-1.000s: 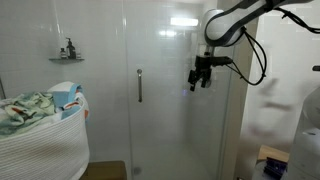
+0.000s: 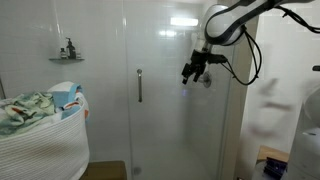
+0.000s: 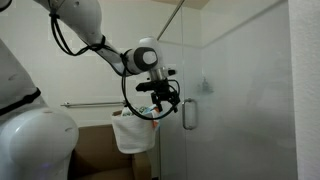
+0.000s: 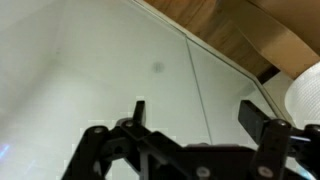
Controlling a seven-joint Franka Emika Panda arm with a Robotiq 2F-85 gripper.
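My gripper [image 2: 187,76] hangs in the air before the glass shower door [image 2: 165,125], to the right of the door's vertical metal handle [image 2: 140,86] in the first exterior view. In the wrist view the gripper is open, its two dark fingers wide apart and only the pale glass panel [image 4: 140,60] showing beyond the gap. The second exterior view has the gripper [image 3: 165,105] near the door handle [image 3: 189,113], apart from it or overlapping by line of sight; the distance is hard to tell.
A white woven basket [image 2: 50,150] heaped with towels [image 2: 30,108] stands at the left. Behind it, a small wall shelf [image 2: 67,60] carries bottles. A brown box-like piece [image 2: 105,171] is low by the door. Open air lies between gripper and handle.
Between about a second ago and now, my gripper has tilted and shifted slightly left and up in the first exterior view. Door, basket and towels look unmoved.
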